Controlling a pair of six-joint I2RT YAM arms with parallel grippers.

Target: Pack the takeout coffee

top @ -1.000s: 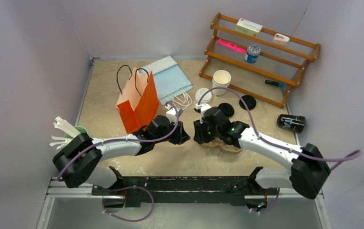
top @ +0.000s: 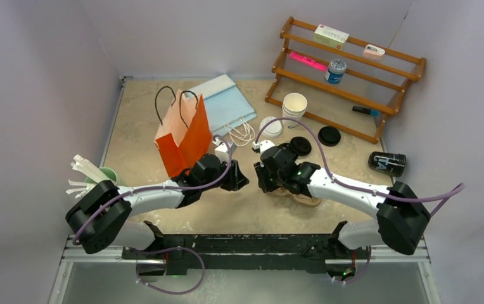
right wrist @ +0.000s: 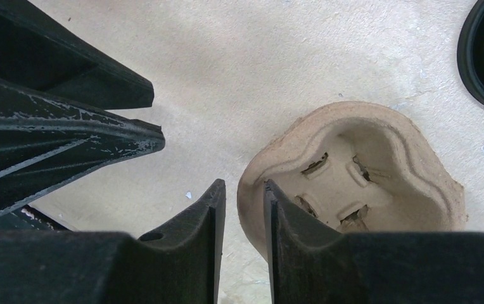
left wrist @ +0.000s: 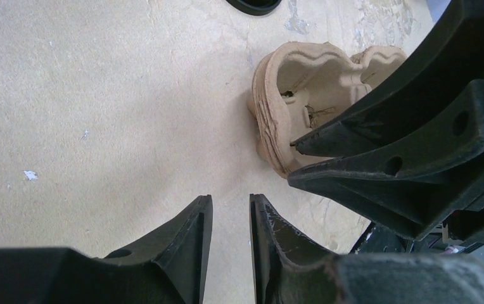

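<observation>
The moulded pulp cup carrier [left wrist: 271, 107] [right wrist: 429, 164] lies on the table beneath my right gripper. In the right wrist view, my right gripper is part open, its fingertips either side of the carrier's near wall seen from above. My left gripper points at bare table left of the carrier, a narrow gap between its tips; whether anything is held is unclear. An orange paper bag [top: 182, 152] stands behind the left arm. White cups [top: 294, 103], white lids [top: 270, 126] and black lids [top: 330, 136] sit behind the right arm.
A wooden rack [top: 347, 95] with small items stands at the back right. A black canister [top: 387, 163] lies at the right, a green container of wrapped items [top: 106, 173] at the left. Pale blue bags [top: 223, 107] lie at the back. The front middle is fairly clear.
Both grippers have moved slightly toward the left, the right one with its arm shifting a little toward the front. The other objects look unchanged.
</observation>
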